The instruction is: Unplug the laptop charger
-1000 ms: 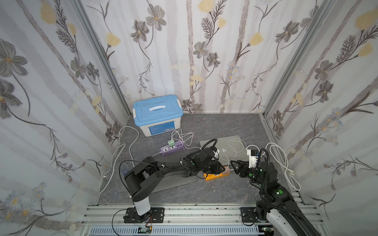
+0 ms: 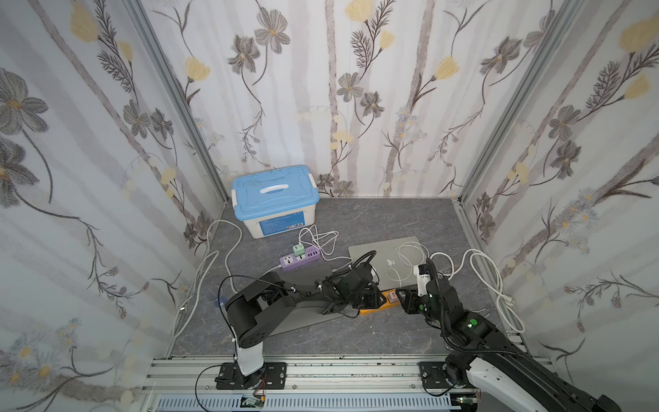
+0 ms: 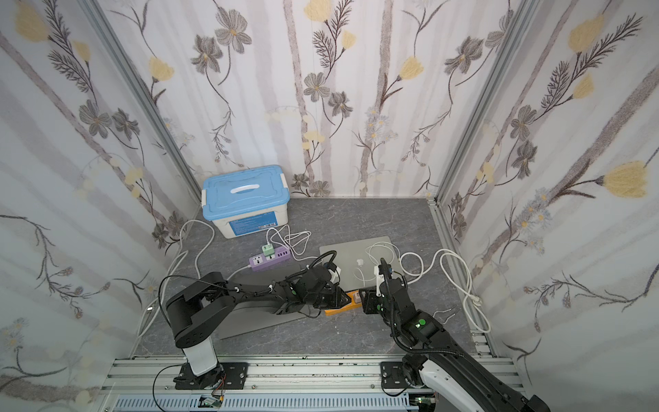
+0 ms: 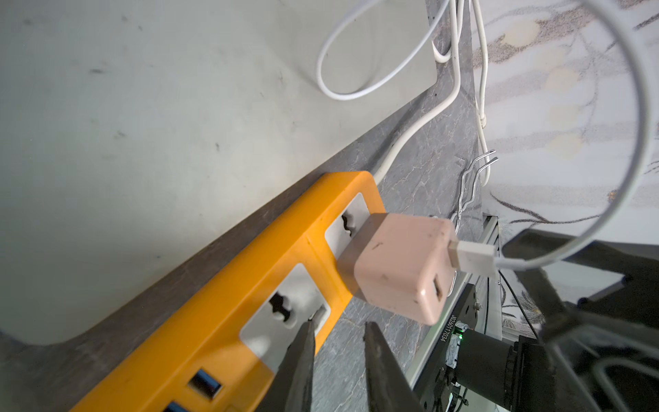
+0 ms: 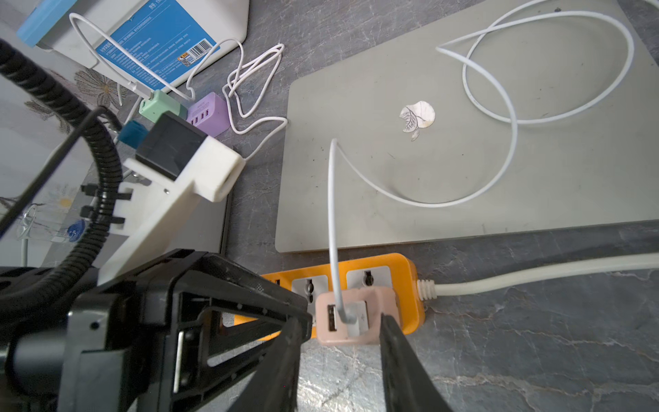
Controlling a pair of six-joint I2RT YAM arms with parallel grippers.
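Observation:
The pink charger [image 4: 401, 264], with a white cable from it, sits on the right-end socket of the orange power strip [image 4: 226, 309], beside a grey laptop [image 5: 432, 171]. My left gripper is at the strip, left of the charger, nearly shut above the strip's edge but not gripping it, with floor showing between its fingers. My right gripper is open over the charger, a finger to either side of it in the right wrist view; whether they touch is unclear.
A purple power strip [image 2: 291, 261] with a green plug stands at back left, before a blue-lidded box [image 2: 274, 195]. Another grey laptop lies under the left arm. Loose cables line both sides; bare floor lies at the back right.
My right gripper has moved left and toward the front, turning down over the charger. The left gripper and orange strip have shifted slightly.

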